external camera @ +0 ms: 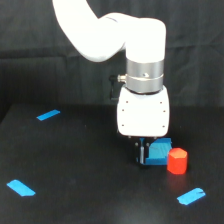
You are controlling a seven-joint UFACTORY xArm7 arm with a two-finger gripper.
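A blue block sits on the dark table right of the middle, partly hidden by my gripper. Just to its right is a red block, its near side in plain sight. The white arm reaches down from the top, and its gripper is low at the left part of the blue block. From this side the dark fingers overlap each other, so their gap does not show. Whether they touch the blue block cannot be made out.
Blue strips lie flat on the table: one at the back left, one at the front left and one at the front right. Most of the left and front table is bare. A dark curtain hangs behind.
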